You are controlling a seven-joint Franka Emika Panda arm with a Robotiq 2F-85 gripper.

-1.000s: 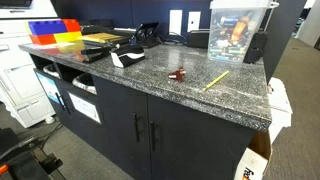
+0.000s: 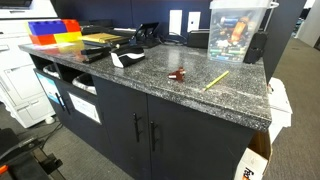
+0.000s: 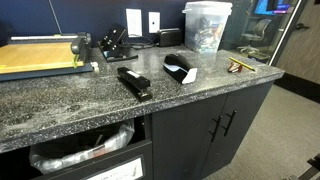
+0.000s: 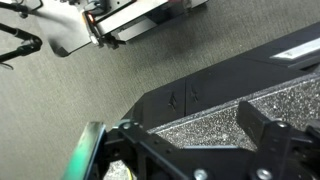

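Observation:
My gripper is open in the wrist view, its dark fingers [image 4: 262,130] wide apart with nothing between them. Below it show the carpet, the black cabinet front and a strip of speckled counter. On that counter [image 2: 150,77], a yellow pencil-like stick [image 2: 217,79] and a small reddish-brown item [image 2: 177,74] lie towards the right end. A black stapler [image 3: 134,82] rests near the front edge, with a black-and-white object [image 3: 180,68] to its right. The exterior views do not show my gripper clearly.
A clear plastic bin [image 2: 237,30] with mixed contents stands at the back right. A desk phone [image 3: 116,46] and a wooden-topped paper cutter [image 3: 38,56] occupy the back and left. Coloured blocks [image 2: 55,32] sit at the far left. Bare counter lies along the front.

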